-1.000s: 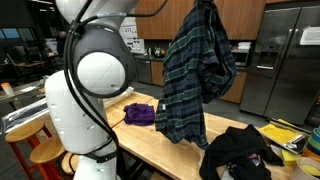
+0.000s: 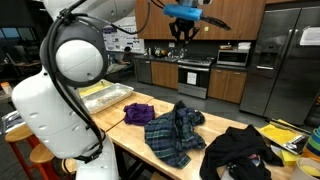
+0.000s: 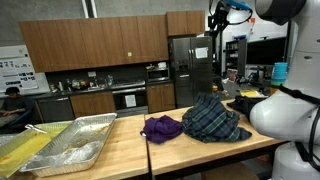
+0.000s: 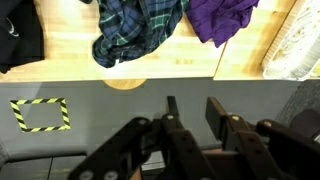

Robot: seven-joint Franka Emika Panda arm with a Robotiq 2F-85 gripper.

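A dark green and blue plaid cloth (image 2: pixel 175 135) lies crumpled on the wooden table, its folds heaped toward the far side. In the wrist view the plaid cloth (image 4: pixel 135 30) is at the top, close to the table's edge. High above the table, well clear of the cloth, is my gripper (image 2: pixel 182 36). The wrist view has the gripper with its fingers apart and nothing between them. A purple cloth (image 2: pixel 139 113) lies left of the plaid one, and a black cloth (image 2: pixel 238 148) lies to its right.
Silver foil trays (image 3: pixel 75 145) stand at the table's end beyond the purple cloth. A yellow item (image 2: pixel 280 132) and several containers sit at the right. Bare wood (image 2: pixel 150 147) shows at the table's near edge. Stools (image 2: pixel 40 153) stand at the left.
The plaid cloth hung from my raised gripper a second ago; now it is let go and lies in a heap on the table. The gripper has come lower but remains high.
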